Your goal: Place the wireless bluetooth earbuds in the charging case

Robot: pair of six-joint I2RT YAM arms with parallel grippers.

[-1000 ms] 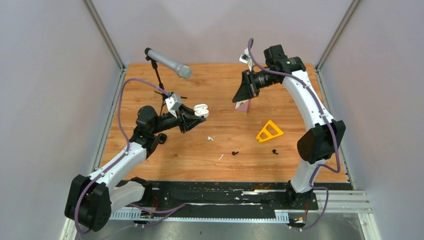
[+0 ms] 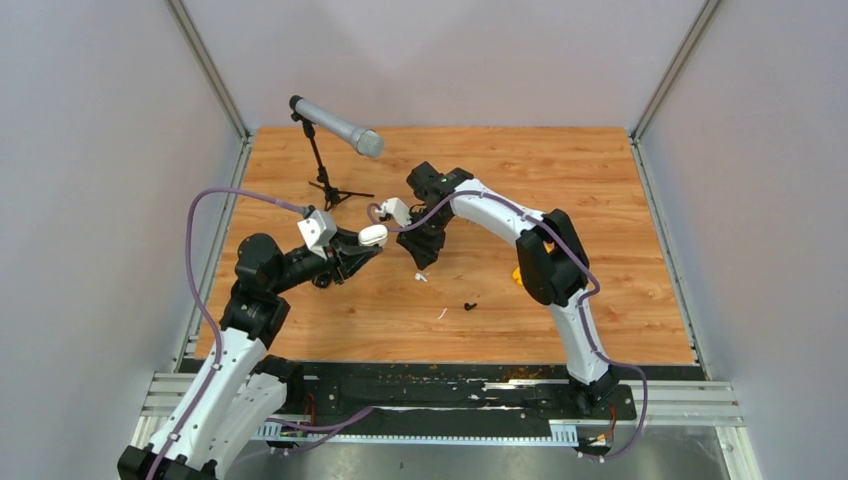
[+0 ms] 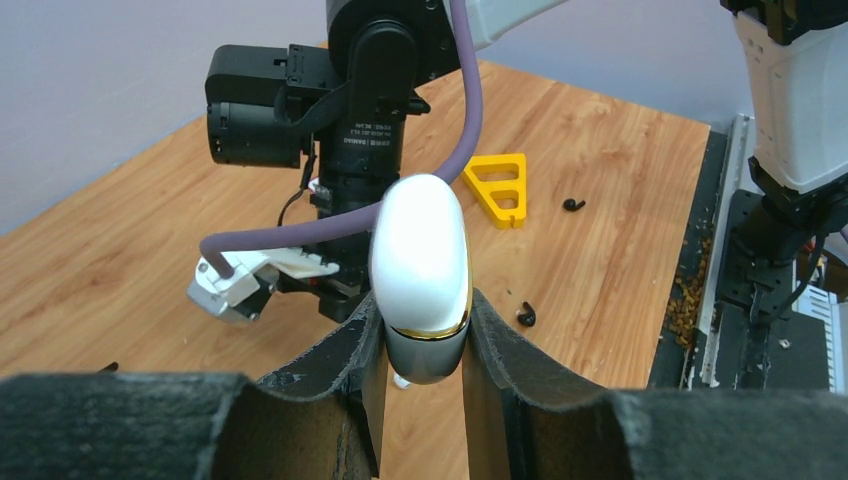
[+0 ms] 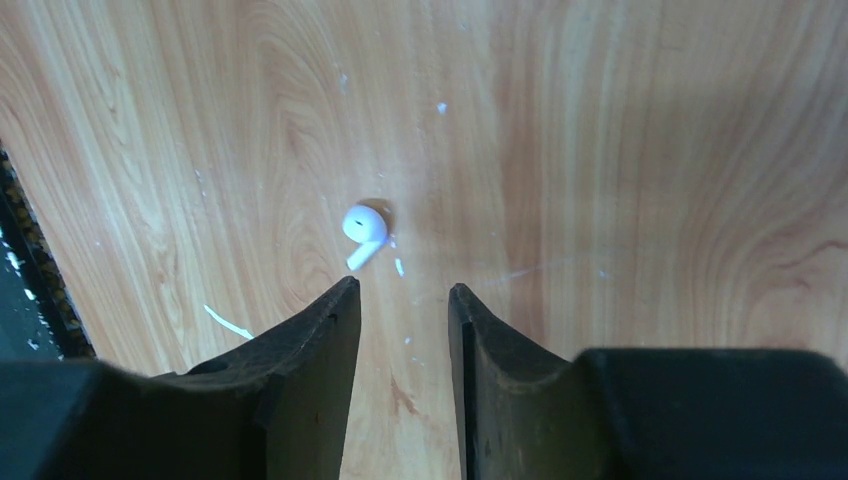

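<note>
A white charging case (image 3: 422, 270) hangs above the table with my left gripper shut on its lower end. In the top view the case (image 2: 373, 235) is at centre left, at the tips of the left gripper (image 2: 372, 250). A white earbud (image 4: 365, 232) lies on the wood; in the top view this earbud (image 2: 421, 277) shows just below my right gripper (image 2: 423, 263). Seen from the right wrist, the right gripper has its fingers apart, nothing between them, pointing down with the earbud ahead and slightly left. Two black earbuds (image 3: 526, 315) (image 3: 573, 204) lie farther off.
A yellow triangle (image 3: 498, 188) lies on the table, mostly behind the right arm in the top view. A microphone on a stand (image 2: 330, 185) rises at the back left. A thin white sliver (image 2: 442, 313) lies near the front. The table's front middle is otherwise clear.
My right arm has swung from the back right, leftward and forward, to above the white earbud. The left gripper has drawn left with the case, whose lid looked open earlier; its inside no longer shows.
</note>
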